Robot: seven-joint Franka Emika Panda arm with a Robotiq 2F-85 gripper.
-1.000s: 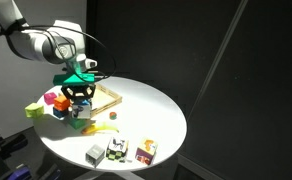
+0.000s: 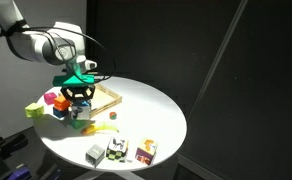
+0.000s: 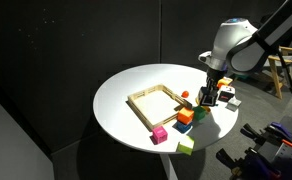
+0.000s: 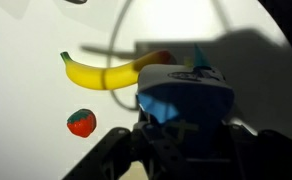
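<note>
In exterior view 1 my gripper (image 2: 82, 103) points down over the left part of the round white table. A pale block (image 2: 83, 113) sits right at its fingertips, above a green block (image 2: 77, 124). Seen from the wrist, a blue and white object (image 4: 186, 92) fills the space in front of the fingers and hides most of the fingers. Whether the fingers press on it does not show. In exterior view 2 the gripper (image 3: 222, 97) is partly lost against dark surroundings, with the green block (image 3: 199, 114) close by.
A yellow banana (image 4: 101, 76) and a strawberry (image 4: 82, 123) lie near the gripper. The wooden tray (image 3: 146, 103) stands behind, with orange (image 3: 186, 116), blue (image 3: 184, 128) and pink (image 3: 160, 134) blocks beside it. Several patterned cubes (image 2: 117, 149) line the front edge. The table's right side is clear.
The banana's visible outline and the blocks stay in place. Arm and pale block show almost no movement across the last second.
</note>
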